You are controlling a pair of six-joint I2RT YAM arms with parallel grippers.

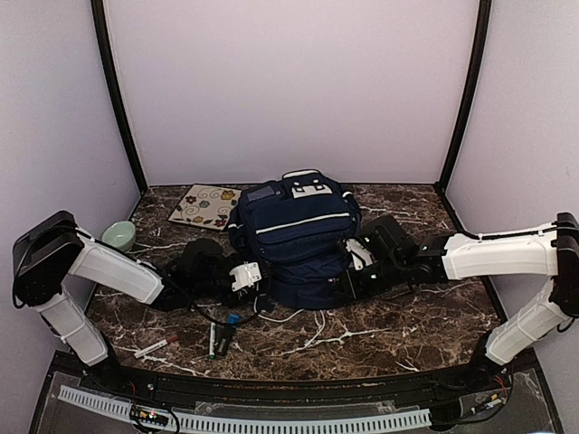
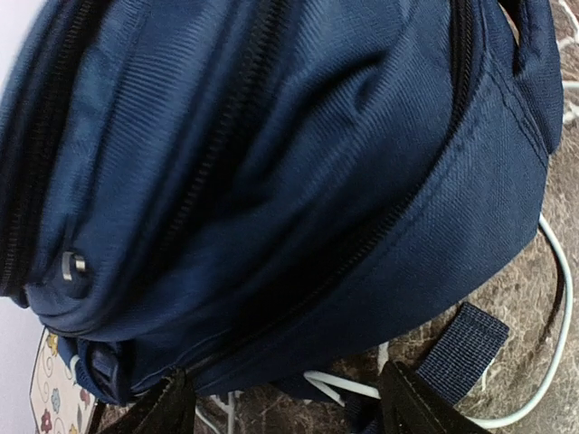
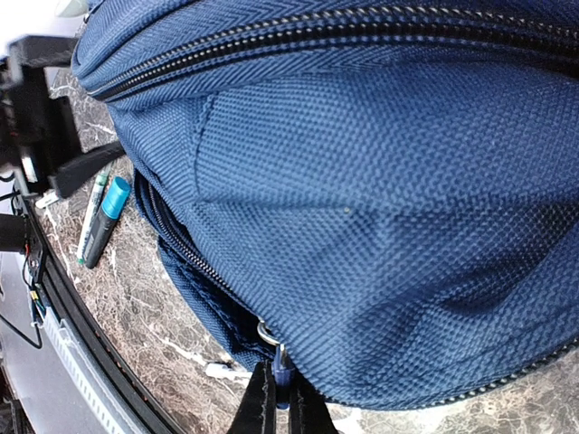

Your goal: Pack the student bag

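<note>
The navy student bag lies on the dark marble table with its lower edge toward me. In the right wrist view, my right gripper is shut on a small metal zipper pull at the bag's near edge. My left gripper stands open by the bag's lower left edge; no object shows gripped between its fingers. A dark zipper line runs across the fabric above it. Whatever is inside the bag is hidden.
Left of the bag's front lie a blue-capped marker, a slim white pen and a red-tipped white one. A flower-patterned board and a pale green bowl sit farther back. Front right table is clear.
</note>
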